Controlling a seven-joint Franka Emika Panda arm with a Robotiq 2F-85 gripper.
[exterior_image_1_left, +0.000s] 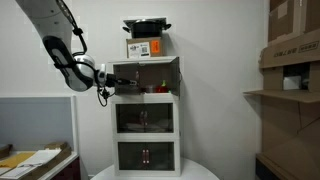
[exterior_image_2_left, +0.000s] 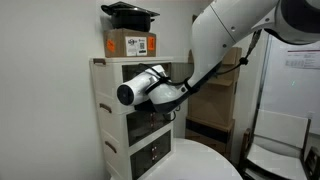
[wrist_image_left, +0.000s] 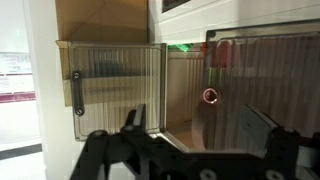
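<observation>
A white cabinet (exterior_image_1_left: 146, 99) stands on a round white table, with its upper compartment (exterior_image_1_left: 152, 78) partly uncovered. My gripper (exterior_image_1_left: 128, 82) is at the left of that compartment, in front of it. In the wrist view, two ribbed see-through doors fill much of the picture: one door (wrist_image_left: 115, 88) with a dark handle (wrist_image_left: 77, 93) on the left, another door (wrist_image_left: 255, 85) on the right. Between them shows a pale, ribbed interior (wrist_image_left: 182, 85). The gripper's dark fingers (wrist_image_left: 134, 122) stand apart at the bottom, open, with nothing seen between them. Contact with a door cannot be told.
On the cabinet sit a cardboard box (exterior_image_1_left: 144, 48) and a black pot (exterior_image_1_left: 147, 28). A small red item (exterior_image_1_left: 163, 88) lies inside the upper compartment. Cardboard boxes (exterior_image_1_left: 290, 80) stand at the right; a white chair (exterior_image_2_left: 278, 145) is near the arm. The round table's (exterior_image_2_left: 205, 160) front is clear.
</observation>
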